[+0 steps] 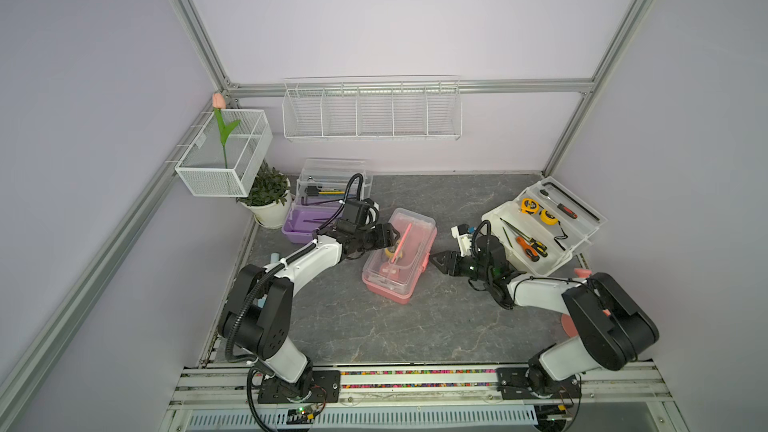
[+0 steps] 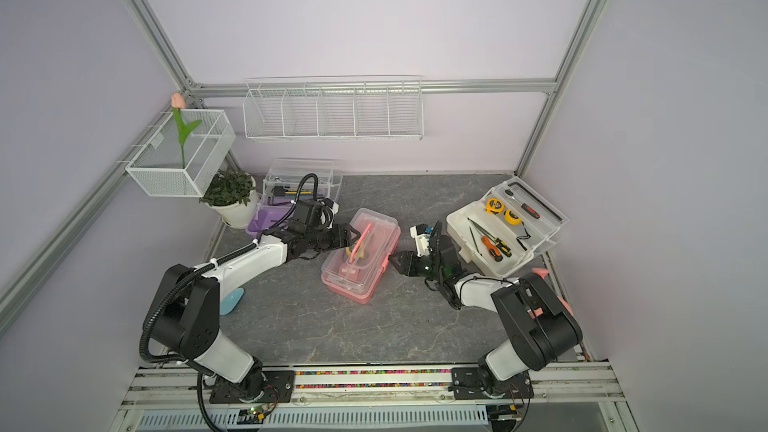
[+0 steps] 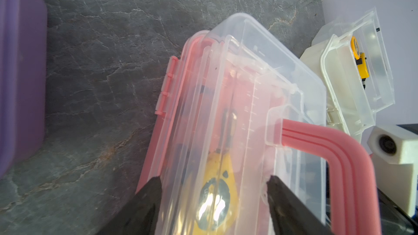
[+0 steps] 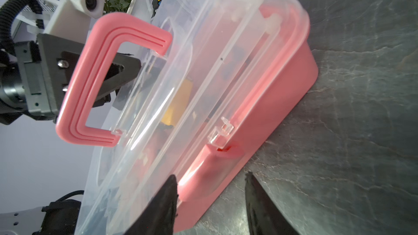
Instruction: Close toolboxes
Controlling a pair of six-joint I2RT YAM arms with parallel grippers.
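The pink toolbox (image 1: pixel 409 272) lies at mid-table with its clear lid down over tools and its pink handle (image 4: pixel 93 78) on top; a pink clasp shows on the side facing my right arm. My left gripper hangs open over the lid, fingers either side of the yellow item seen through it. My right gripper is open just beside the clasp side, nothing seen held. The white toolbox (image 1: pixel 500 216) at right and the purple toolbox (image 1: pixel 296 224) at back left stand open with tools.
A potted plant (image 1: pixel 268 196) and wire basket with a tulip are at left; a wire rack hangs on the back wall. The table (image 1: pixel 392 336) is clear in front and behind the pink box.
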